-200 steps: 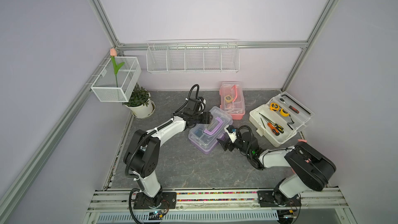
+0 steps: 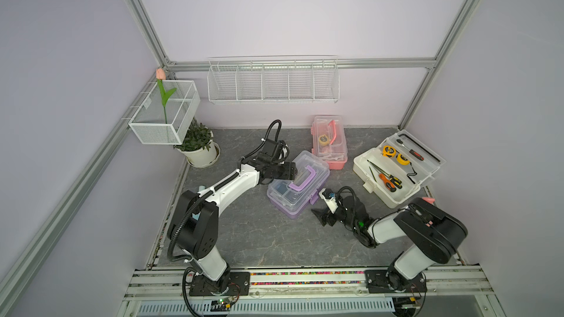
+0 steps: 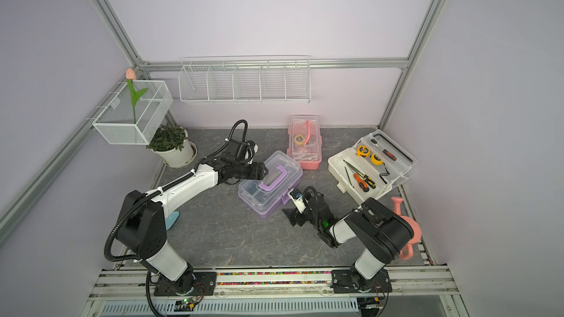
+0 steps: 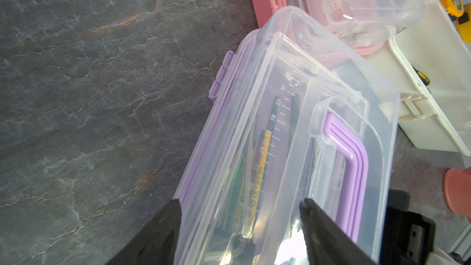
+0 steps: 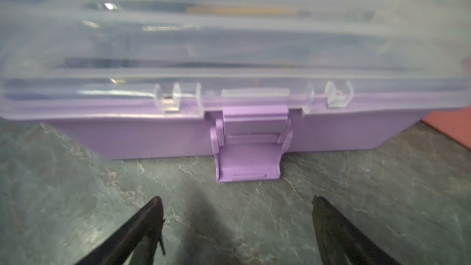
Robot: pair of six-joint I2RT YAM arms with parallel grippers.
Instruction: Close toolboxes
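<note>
The purple toolbox [image 2: 296, 193] sits mid-table with its clear lid down; in the right wrist view its front latch [image 5: 247, 162] hangs below the lid's clips. My left gripper is over the lid, part open, its fingertips blurred at the bottom of the left wrist view. My right gripper stands open in front of the latch, nothing between its fingers. The pink toolbox [image 2: 329, 158] has its lid down at the back. The cream toolbox [image 2: 376, 193] lies open on the right, showing tapes and tools.
A potted plant [image 2: 199, 152] stands back left under a wire basket [image 2: 155, 138]. A pink watering can [image 3: 411, 229] is at the right edge. A wire rack [image 2: 273, 82] hangs on the back wall. The front middle of the table is clear.
My left gripper has drawn slightly left across the lid. My right gripper has shifted slightly, down from beside the latch, and its arm changed posture. The toolboxes look unmoved.
</note>
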